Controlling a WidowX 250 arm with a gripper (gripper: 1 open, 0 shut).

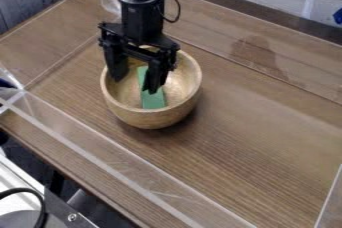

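Note:
A wooden bowl [183, 107] sits on the wooden table, with a green rectangular object [152, 98] lying inside it. My black gripper [138, 72] is over the bowl, open, its two fingers reaching down inside the rim on either side; the right one is beside the green object and partly covers it.
The wooden table [247, 142] is clear to the right and front of the bowl. Clear tape runs across its left part. Grey equipment and a cable are at the lower left, off the table's edge. A pale panel edges the back right.

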